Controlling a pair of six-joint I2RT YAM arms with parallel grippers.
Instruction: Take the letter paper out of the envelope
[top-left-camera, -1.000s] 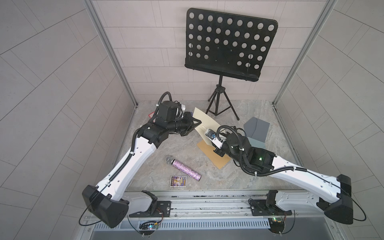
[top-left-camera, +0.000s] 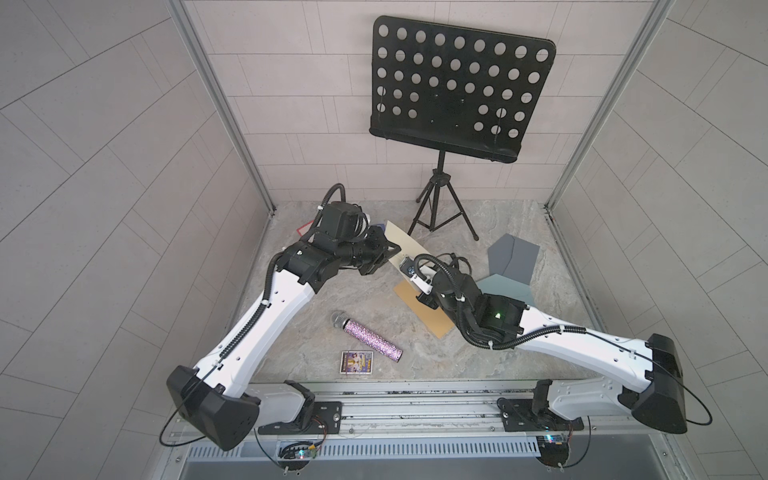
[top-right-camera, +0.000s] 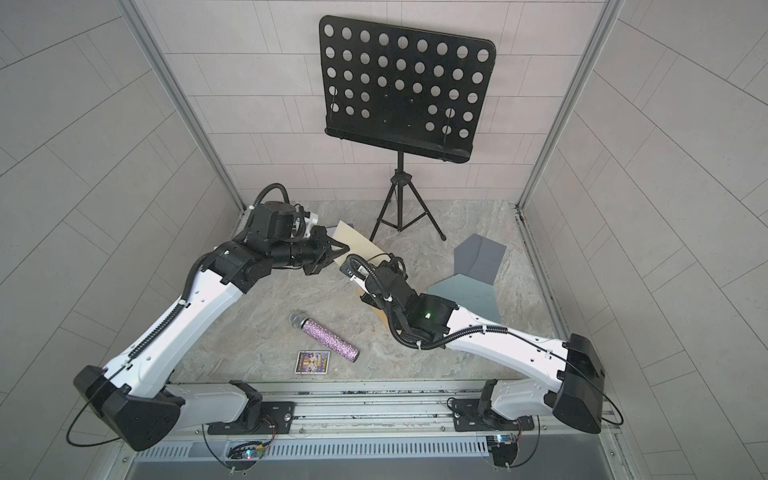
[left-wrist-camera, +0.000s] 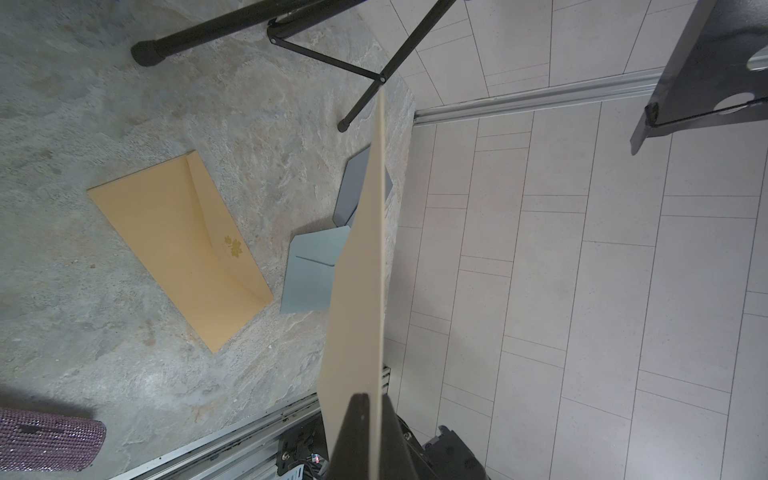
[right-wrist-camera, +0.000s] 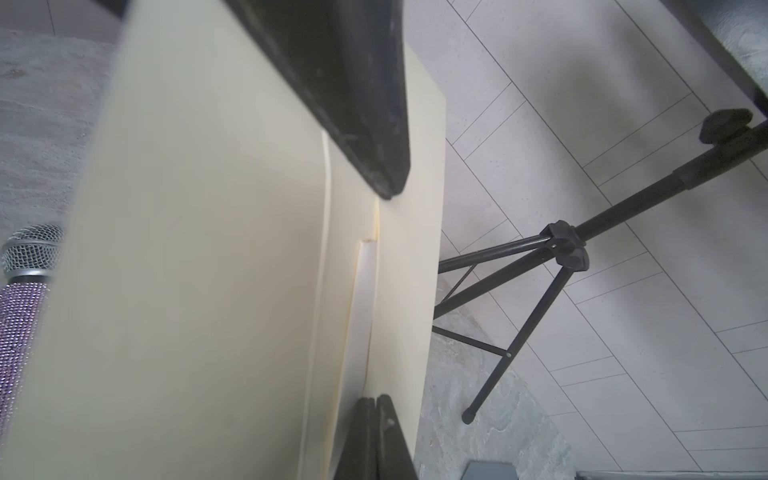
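Observation:
A cream envelope (top-left-camera: 406, 237) is held up off the floor, slanting between the two arms. My left gripper is shut on its edge, and the envelope (left-wrist-camera: 352, 312) appears almost edge-on in the left wrist view. Close up in the right wrist view, the envelope (right-wrist-camera: 200, 264) has an opening with a white strip of letter paper (right-wrist-camera: 361, 312) showing in it. My right gripper is shut at the lower end of that strip; whether paper lies between its fingers cannot be made out. A dark finger (right-wrist-camera: 376, 120) of the left gripper crosses above.
Flat on the floor below lies a tan envelope (left-wrist-camera: 176, 248). Blue-grey envelopes (top-left-camera: 513, 257) lie to the right. A glittery microphone (top-left-camera: 372, 339) and a small card box (top-left-camera: 356, 362) are in front. Behind stands a black music stand (top-left-camera: 437, 192).
My right gripper has moved left along the envelope, towards the left gripper. The envelope's far edge has shifted slightly, and the left arm has moved only a little.

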